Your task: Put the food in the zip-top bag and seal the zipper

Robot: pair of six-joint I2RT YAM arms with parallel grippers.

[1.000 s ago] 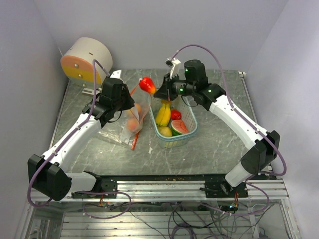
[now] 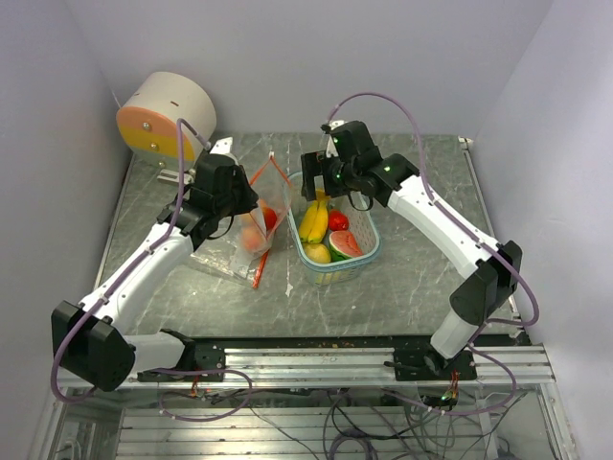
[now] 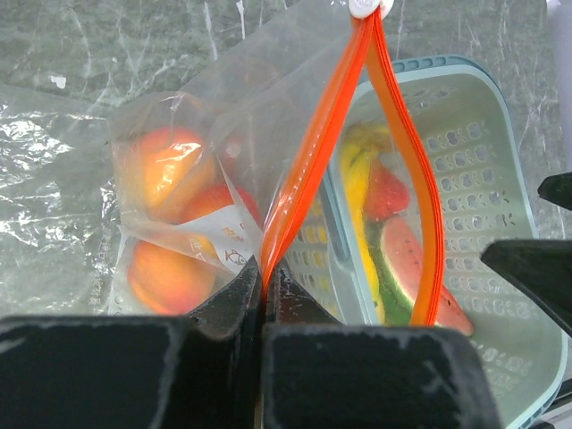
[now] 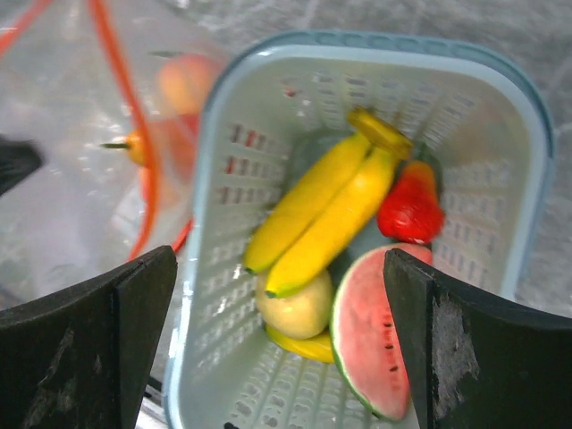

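The clear zip top bag (image 3: 223, 107) with its orange zipper (image 3: 308, 170) is held up by my left gripper, which is shut on the bag's edge. Its mouth gapes toward the basket. Inside the bag lie orange-red round fruits (image 3: 165, 277) and a red piece, partly seen through the plastic. My right gripper stands open above the basket, nothing between its fingers. Below it in the basket are bananas (image 4: 326, 210), a red pepper-like piece (image 4: 411, 210), a yellowish round fruit (image 4: 299, 304) and a watermelon slice (image 4: 371, 331).
The pale blue-green basket (image 2: 374, 251) stands right beside the bag. A cream and orange rounded object (image 2: 168, 115) sits at the back left. Grey marbled table (image 2: 421, 287) lies bare to the right and in front.
One second ago my right gripper held a red pepper-like piece at the bag's mouth. That piece has left it, and the gripper has opened and drawn back over the basket. The left arm looks nearly still.
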